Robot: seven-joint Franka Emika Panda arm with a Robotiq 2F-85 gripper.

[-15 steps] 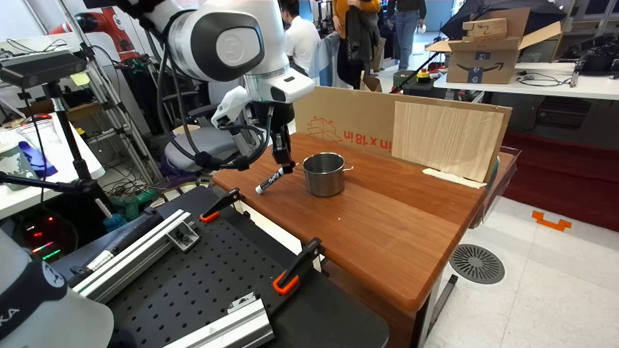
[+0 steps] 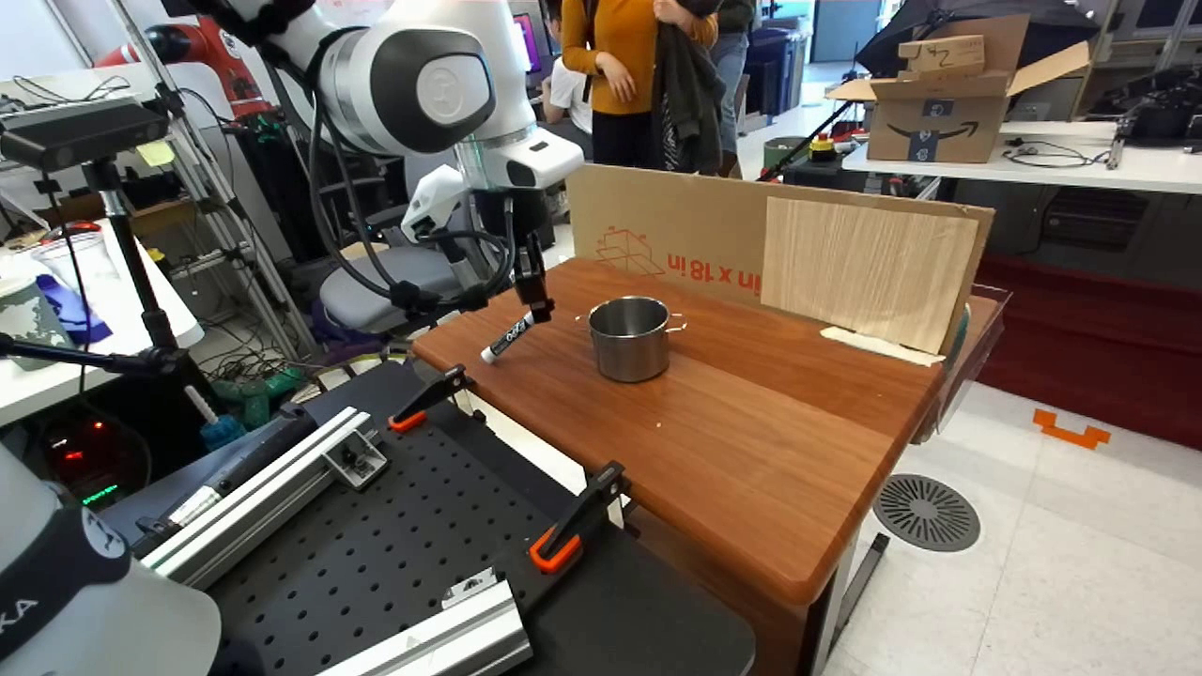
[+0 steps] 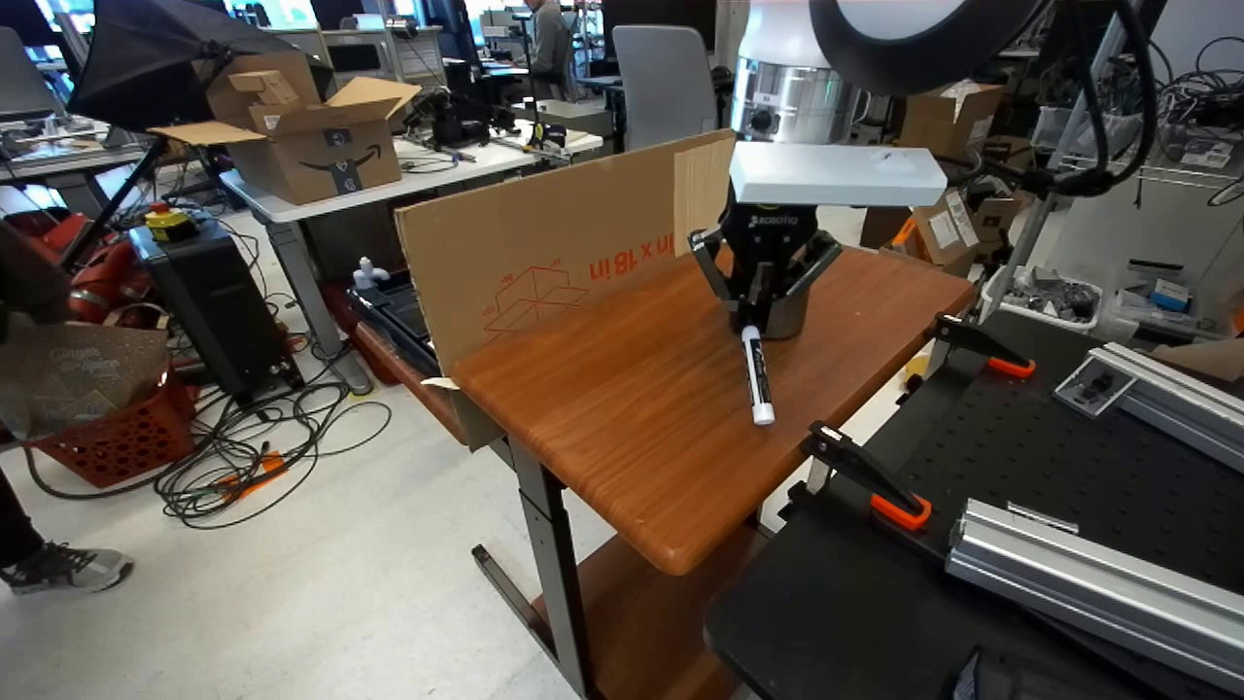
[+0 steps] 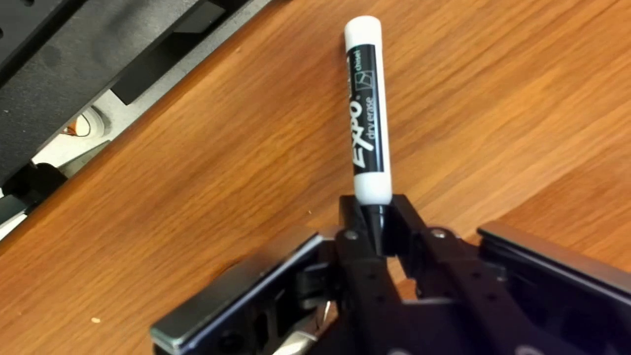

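Note:
A white Expo marker with a black label point(image 4: 368, 109) is pinched by its dark end between my gripper's fingertips point(image 4: 378, 228). In exterior view 1 the gripper point(image 2: 538, 310) is beside the steel pot point(image 2: 631, 340), on its left, and the marker point(image 2: 509, 337) slants down from it with its white end lowest. From exterior view 2, the marker point(image 3: 757, 375) hangs from the gripper point(image 3: 752, 321) in front of the pot point(image 3: 789, 315), which is partly hidden. Whether the marker's low end touches the table cannot be told.
The wooden table point(image 2: 744, 451) has wide free room to the right of the pot. A cardboard sheet point(image 2: 699, 231) walls its far side. Two clamps with orange pads point(image 2: 575, 518) grip the near edge, by the black perforated board point(image 2: 383, 530).
My gripper has moved left, away from the pot, carrying the marker with it. The pot has stayed where it was. People in the background have shifted.

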